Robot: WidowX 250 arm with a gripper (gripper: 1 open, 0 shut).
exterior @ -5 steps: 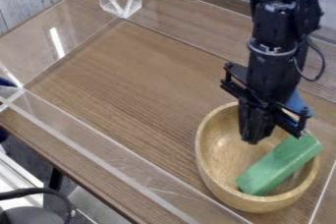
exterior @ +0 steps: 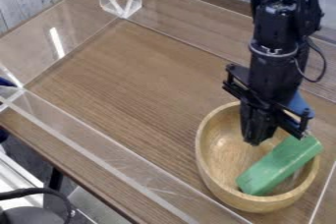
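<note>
A black gripper (exterior: 266, 120) hangs over the back part of a tan round bowl (exterior: 223, 159) at the lower right. Its fingers are dark and close together; I see nothing held between them. A green block (exterior: 278, 164) lies tilted in the right part of the bowl, in front of the gripper. Something blue (exterior: 297, 107) shows behind the gripper at the right, partly hidden.
The wooden table (exterior: 105, 81) is largely clear on the left. A small clear V-shaped plastic piece (exterior: 121, 2) stands at the back left. Black cables (exterior: 33, 203) lie off the table at the lower left.
The gripper has shifted very slightly right over the last second. The bowl and the green block look unmoved.
</note>
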